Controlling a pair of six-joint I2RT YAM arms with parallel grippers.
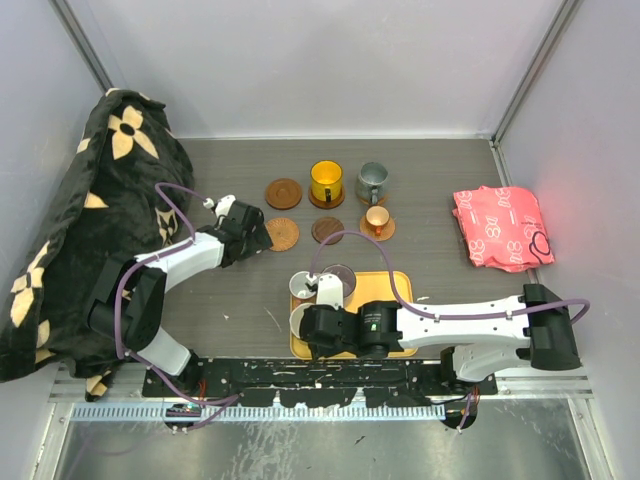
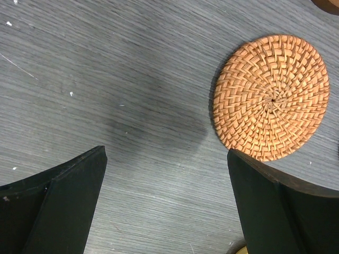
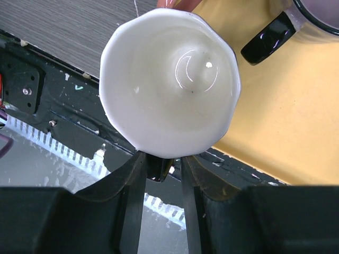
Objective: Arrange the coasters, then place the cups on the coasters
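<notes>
In the right wrist view a white cup (image 3: 169,79) is seen from above, its dark handle (image 3: 157,168) pointing down between the fingers of my right gripper. Those fingers stand part open, with a narrow gap around the handle; whether they touch it is hard to tell. From the top, the same cup (image 1: 297,320) is half hidden at the left of the yellow tray (image 1: 375,288). My left gripper is open and empty above bare table, left of a bare woven coaster (image 2: 273,98). Two more bare coasters, brown (image 1: 283,193) and dark (image 1: 327,230), lie nearby.
Another cup, white inside, and a greyish cup (image 1: 342,276) with a black handle crowd the tray. At the back, a yellow mug (image 1: 326,181), a grey mug (image 1: 372,181) and a small orange cup (image 1: 377,220) stand on coasters. Pink cloth (image 1: 503,228) lies right.
</notes>
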